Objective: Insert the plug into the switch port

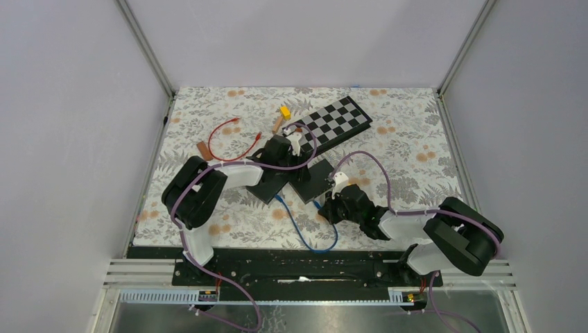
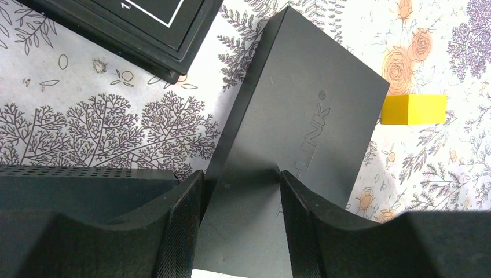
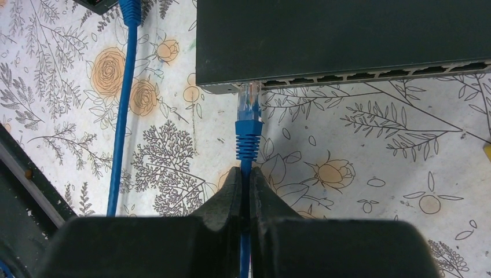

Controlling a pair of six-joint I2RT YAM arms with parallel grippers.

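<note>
The black TP-LINK switch (image 2: 324, 75) lies flat on the table. My left gripper stands part open over it, one fingertip at its side edge and the other above its top; contact is unclear. In the right wrist view, the clear plug (image 3: 249, 103) with its blue boot points straight at the leftmost port of the switch's front (image 3: 347, 77). Its front end meets the port opening, while most of the clear body shows outside; how deep it sits cannot be told. Behind the boot, my right gripper is shut on the blue cable.
A second black box (image 1: 265, 190) lies just left of the switch, with the cable's other end (image 3: 131, 13) at it. Behind stand a checkerboard (image 1: 336, 125) and a yellow block (image 1: 285, 112). A red cable (image 1: 211, 142) lies at the left.
</note>
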